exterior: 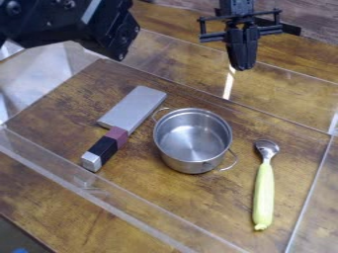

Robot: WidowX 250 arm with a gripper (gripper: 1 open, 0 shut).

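Observation:
My black gripper [242, 54] hangs at the top right of the camera view, shut, with nothing visible between its fingers, above bare wood behind the pot. A steel pot [192, 140] with two wire handles sits in the middle of the table. Left of it lies a flat silver object [133, 107] with a dark handle ending in a white and black tip [101, 151]. A spoon-like utensil with a pale yellow handle [264, 193] lies to the right of the pot.
The wooden tabletop [59, 188] has clear panels along its sides. A dark hose or arm part [66, 20] fills the top left. The back and front left of the table are free.

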